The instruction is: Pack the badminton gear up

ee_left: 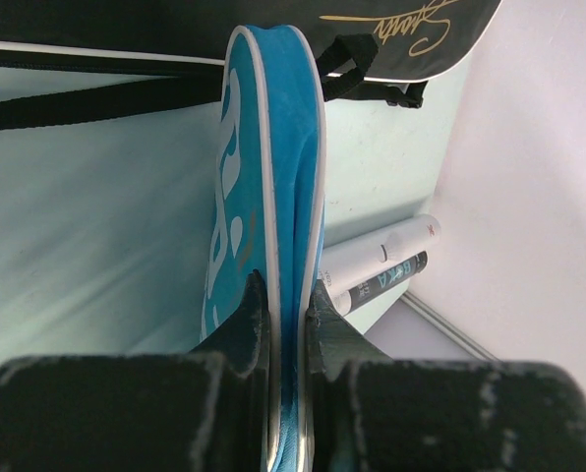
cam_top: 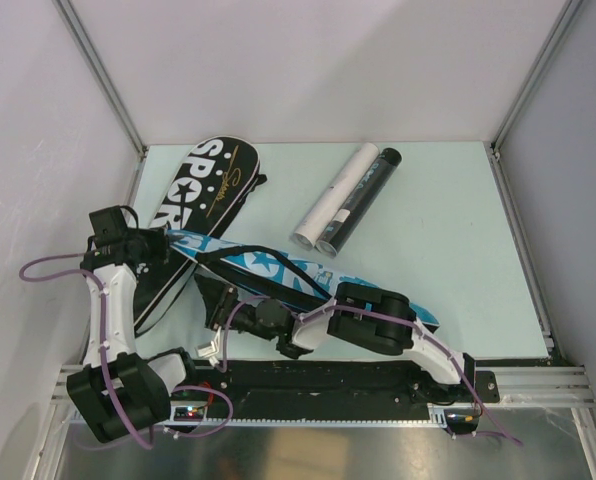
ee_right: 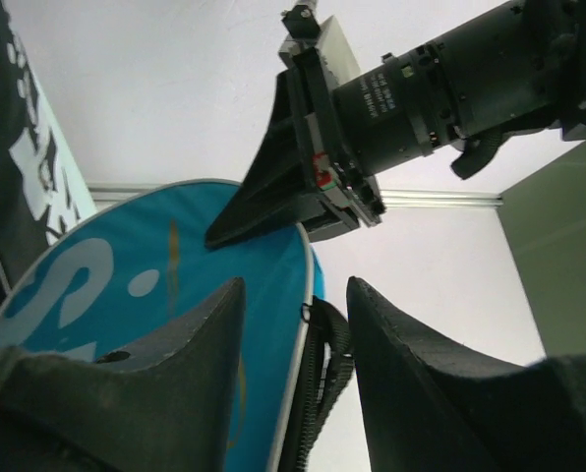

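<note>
A blue racket bag (cam_top: 268,265) with white print stands on its edge, stretching from the left toward the right front of the table. My left gripper (cam_top: 168,238) is shut on its narrow left end; the left wrist view shows the blue edge (ee_left: 295,177) pinched between both fingers. Near that end, on the front side, my right gripper (cam_top: 216,303) is open. In the right wrist view a black tab (ee_right: 324,339) on the bag's edge appears between the right fingers, though contact cannot be told. The right arm hides part of the bag.
A black racket bag (cam_top: 206,190) with white lettering lies at the back left, beside the blue bag's end. Two shuttlecock tubes, one white (cam_top: 336,195) and one black (cam_top: 360,202), lie side by side behind it. The table's right side is clear.
</note>
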